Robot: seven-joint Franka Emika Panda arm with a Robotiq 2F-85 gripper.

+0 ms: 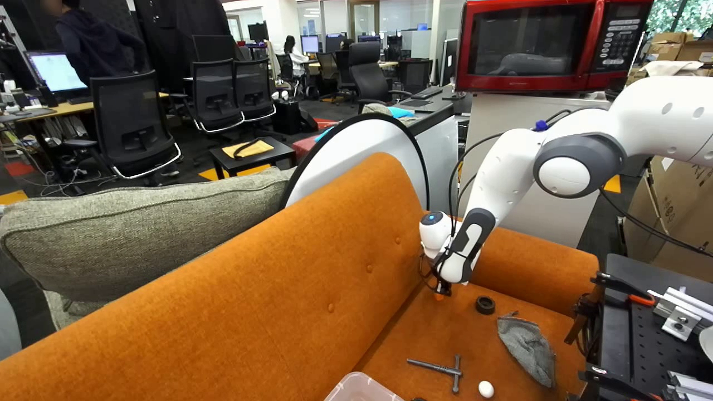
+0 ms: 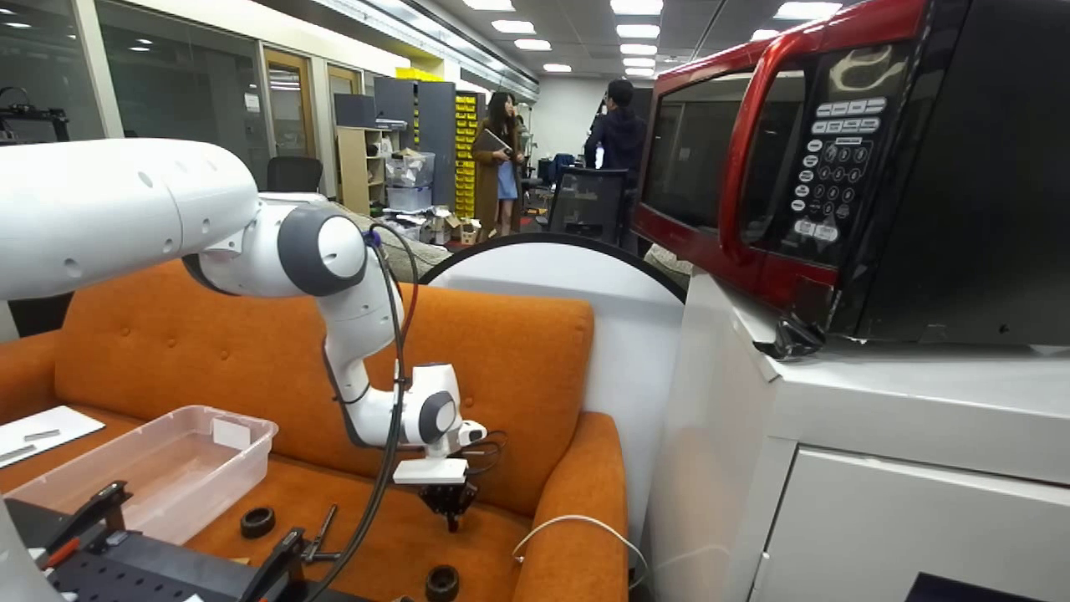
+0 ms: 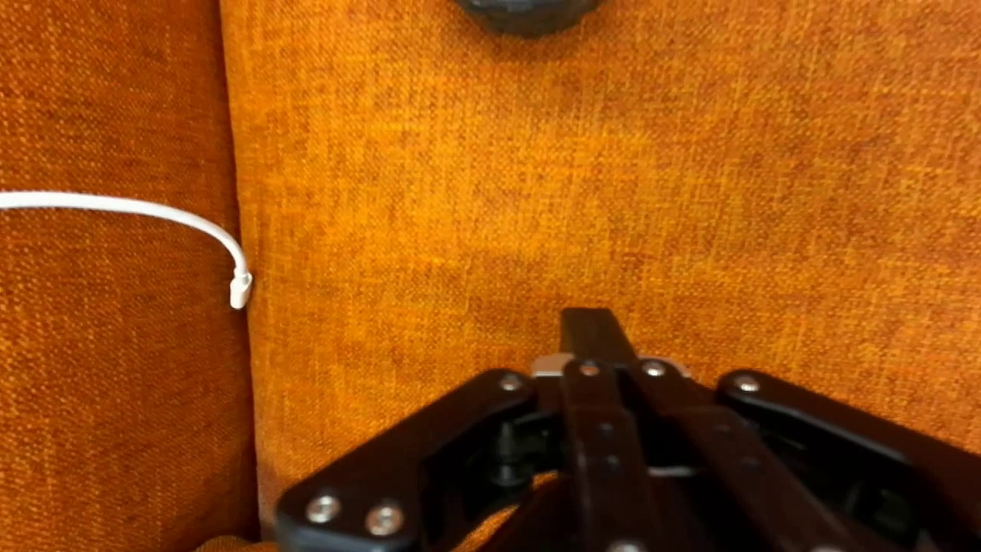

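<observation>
My gripper is shut, with nothing showing between its fingers. It points down over the orange seat near the sofa's back and right armrest. A black ring lies on the seat in front of it; in the wrist view only part of that dark ring shows at the top edge. A grey cloth, a grey T-shaped tool and a white egg-shaped object lie farther forward on the seat. Exterior view 2 shows a second black ring beside a clear plastic bin.
A white cable hangs over the armrest, its end at the seat's seam. The sofa back rises close behind my gripper. A black table with clamps stands at the front. Bare seat surrounds my fingertips.
</observation>
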